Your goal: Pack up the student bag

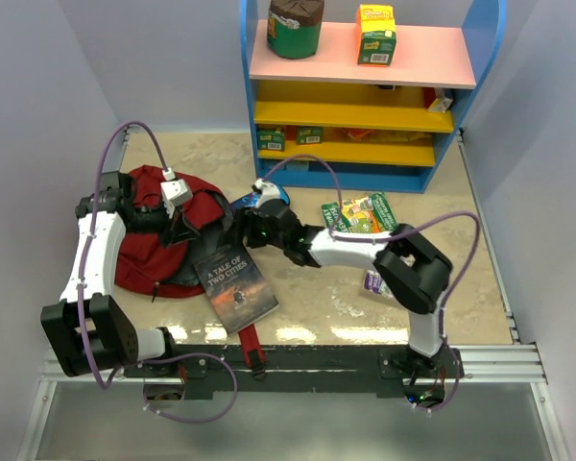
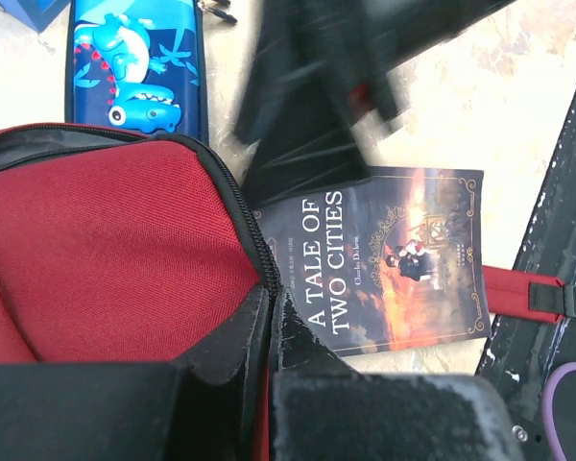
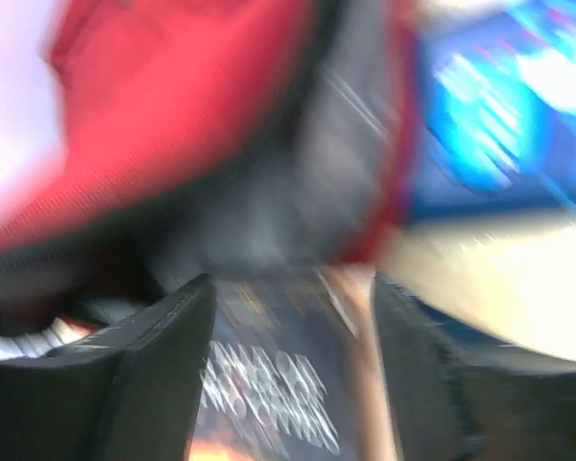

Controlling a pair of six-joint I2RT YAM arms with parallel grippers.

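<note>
The red backpack [image 1: 178,235] lies at the left, its dark grey opening facing right. My left gripper is shut on the zipped edge of the bag [image 2: 115,240]; red cloth shows between its fingers. The book "A Tale of Two Cities" [image 1: 237,290] rests cover up on the floor, its top edge against the bag's mouth. Above that top edge is my right gripper, its fingers apart with no clear object held between them; the right wrist view is blurred. A blue dinosaur pencil case [image 2: 134,72] lies beyond, partly behind the right arm.
Green workbooks [image 1: 363,213] and a purple-labelled pack [image 1: 376,284] lie on the right of the floor. A shelf unit [image 1: 365,106] stands at the back. The bag's red strap [image 1: 251,351] reaches the front edge below the book.
</note>
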